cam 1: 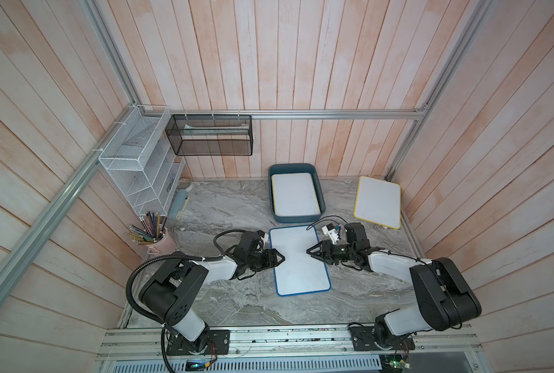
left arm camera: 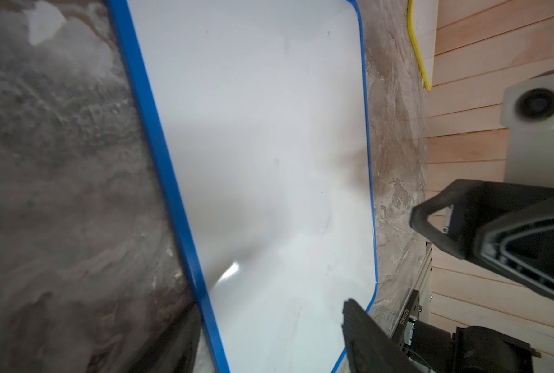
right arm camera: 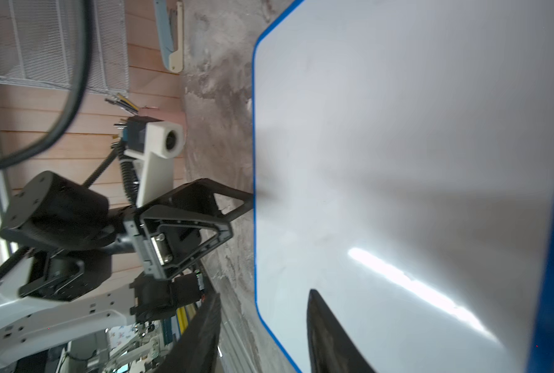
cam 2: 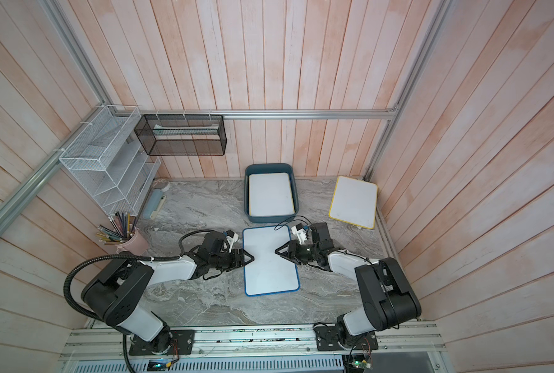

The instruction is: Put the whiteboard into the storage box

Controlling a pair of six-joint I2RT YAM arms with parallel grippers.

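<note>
A white whiteboard with a blue rim point(cam 1: 300, 264) lies between my two arms on the marbled table. My left gripper point(cam 1: 281, 256) is at its left edge, its fingertips reaching just over the blue rim. Over the board's right side is my right gripper point(cam 1: 311, 251). In both wrist views the fingers stand apart, with a gap between them; whether either one touches the board is hard to tell. Behind the board stands the dark teal storage box point(cam 1: 297, 218), holding a white board with a yellow rim.
Another yellow-rimmed whiteboard point(cam 1: 377, 202) lies at the back right. At the left are a pink pen cup point(cam 1: 162, 244) and a white wire rack point(cam 1: 141, 168). A black mesh basket point(cam 1: 210, 146) hangs on the rail. Bare table shows left of the box.
</note>
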